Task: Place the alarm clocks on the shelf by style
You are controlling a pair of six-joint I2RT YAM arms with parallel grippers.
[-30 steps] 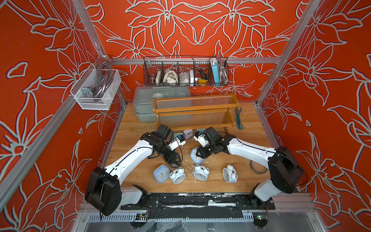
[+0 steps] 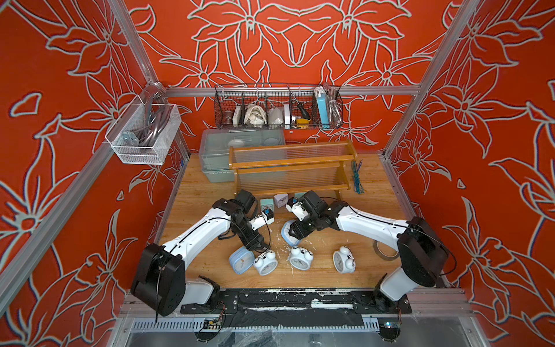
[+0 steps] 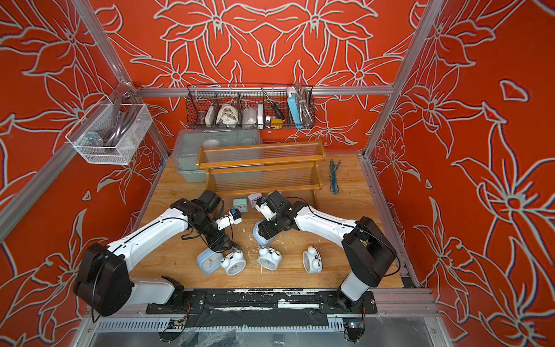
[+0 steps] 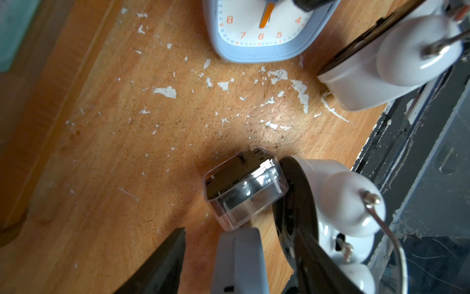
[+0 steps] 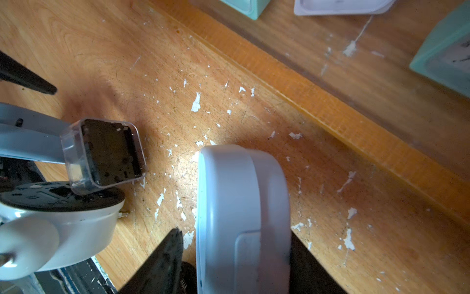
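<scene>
My right gripper (image 2: pixel 294 230) straddles an upright light-blue clock (image 5: pixel 240 205), its fingers partly open around the sides. My left gripper (image 2: pixel 254 240) stands open above a small clear-cased dark clock (image 4: pixel 242 188), which sits beside another light-blue clock (image 2: pixel 241 260) and a white twin-bell clock (image 2: pixel 266 263). More white twin-bell clocks (image 2: pixel 300 259) (image 3: pixel 312 260) lie along the front. Mint and lavender clocks (image 2: pixel 281 200) sit at the wooden shelf's (image 2: pixel 292 163) lowest level.
A plastic bin (image 2: pixel 216 156) stands behind the shelf. Blue cables (image 2: pixel 356 176) lie to its right, and a tape roll (image 2: pixel 384 254) is at the front right. Wire baskets hang above.
My left arm has shifted slightly left and toward the front. The right gripper and the blue clock under it have moved slightly left.
</scene>
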